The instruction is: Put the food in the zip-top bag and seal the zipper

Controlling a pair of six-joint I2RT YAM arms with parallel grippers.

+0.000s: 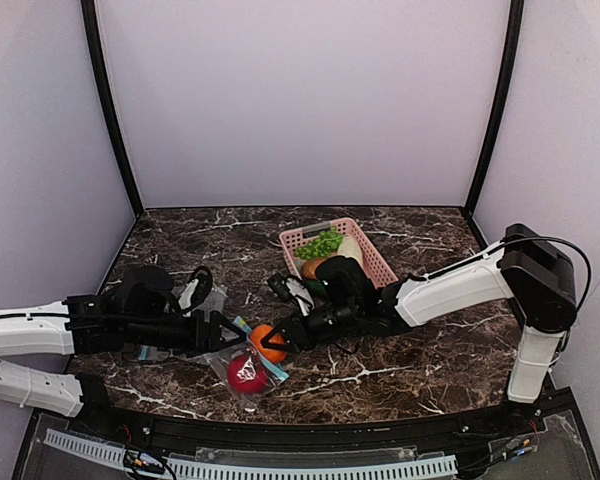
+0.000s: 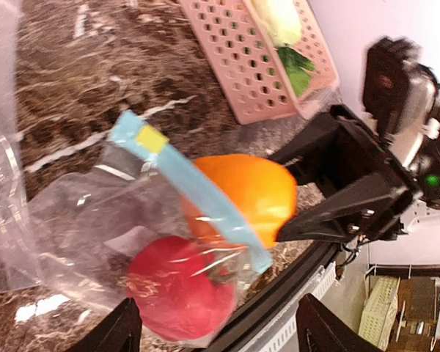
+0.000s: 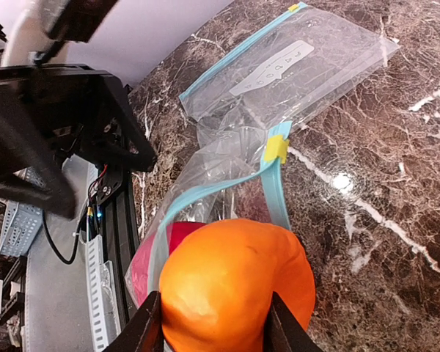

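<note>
My right gripper is shut on a round orange food item (image 3: pixel 227 271). In the left wrist view, this orange food (image 2: pixel 242 187) sits at the mouth of a clear bag (image 2: pixel 81 213), with a blue zipper strip (image 2: pixel 205 194) crossing in front of it. Part of it shows through the film; how deep it reaches is hard to tell. A red round food (image 2: pixel 180 286) lies inside the bag. My left gripper is open, its fingers apart, just left of the bag's mouth in the top view, with no grip on the film.
Behind the right gripper stands a pink basket (image 1: pixel 292 240) holding leafy greens (image 1: pixel 320 245) and other food. Another clear bag (image 3: pixel 279 70) with a blue strip lies flat on the left. The right side of the marble table (image 1: pixel 430 370) is clear.
</note>
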